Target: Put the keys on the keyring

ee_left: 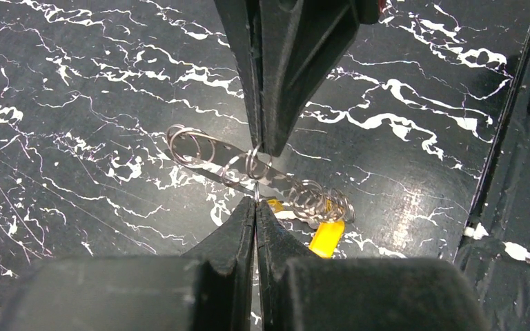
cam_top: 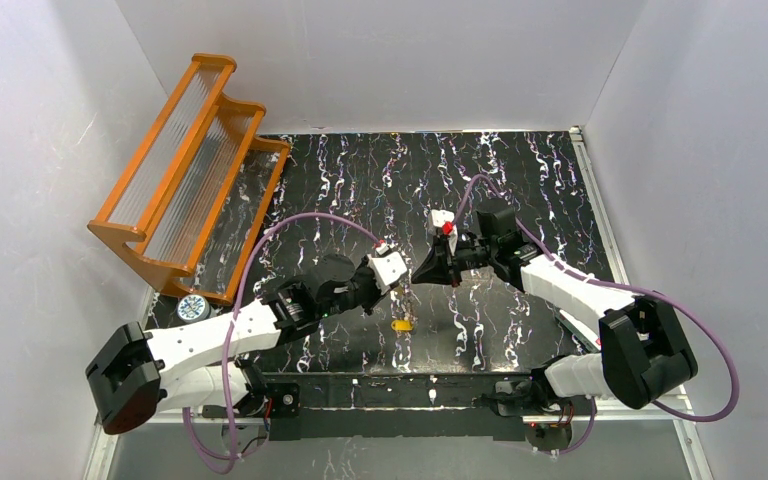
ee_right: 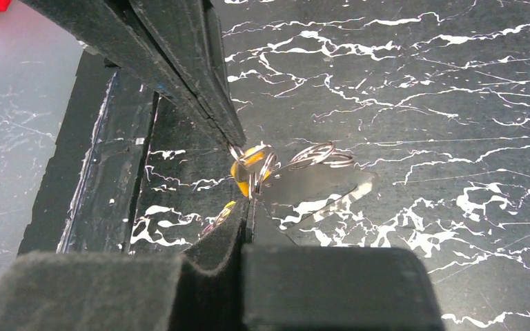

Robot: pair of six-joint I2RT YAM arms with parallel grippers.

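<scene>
The tips of both grippers meet close together above the middle of the table. My left gripper is shut, with a thin metal ring (ee_right: 235,153) at its tips. My right gripper is also shut, on the wire loops of the keyring (ee_left: 251,165). More loops (ee_left: 310,200) and a blurred flat metal piece (ee_right: 310,183) spread out around the tips. A yellow tag (cam_top: 402,325) hangs below on a thin chain. Another yellow piece (ee_right: 240,181) shows behind the loops. Whether the left ring passes through the keyring I cannot tell.
An orange wooden rack (cam_top: 175,180) with clear panels stands at the left, a small round tin (cam_top: 194,308) by its near end. The dark marbled tabletop (cam_top: 360,170) behind the arms is clear.
</scene>
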